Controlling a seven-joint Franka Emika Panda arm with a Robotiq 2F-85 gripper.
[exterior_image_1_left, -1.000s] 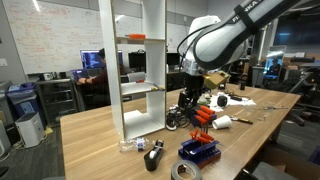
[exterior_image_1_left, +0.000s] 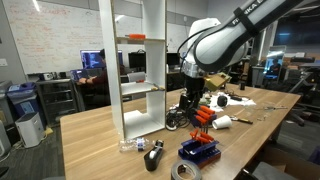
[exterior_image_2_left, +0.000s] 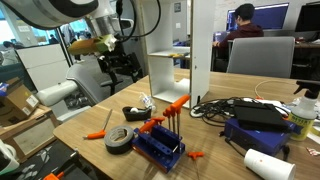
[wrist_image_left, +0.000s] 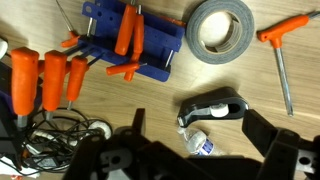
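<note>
Above the table hangs my gripper with its two black fingers (wrist_image_left: 128, 128) wide apart and nothing held between them. In the wrist view, a black handheld object (wrist_image_left: 228, 101) and a clear bottle (wrist_image_left: 201, 144) lie below the gap. The same black object (exterior_image_1_left: 153, 156) and bottle (exterior_image_1_left: 132, 145) rest near the shelf foot in exterior view 1. A blue rack (exterior_image_2_left: 156, 151) holds orange-handled tools, with a grey tape roll (exterior_image_2_left: 119, 150) beside it. An orange-handled hex key (wrist_image_left: 283, 62) lies apart on the wood.
A tall white shelf unit (exterior_image_1_left: 128, 80) stands at the table's back. Black cables (wrist_image_left: 72, 147) lie near it. A white cylinder (exterior_image_2_left: 268, 165), a yellow spray bottle (exterior_image_2_left: 302, 115) and a blue box with a black top (exterior_image_2_left: 258, 115) occupy the other side.
</note>
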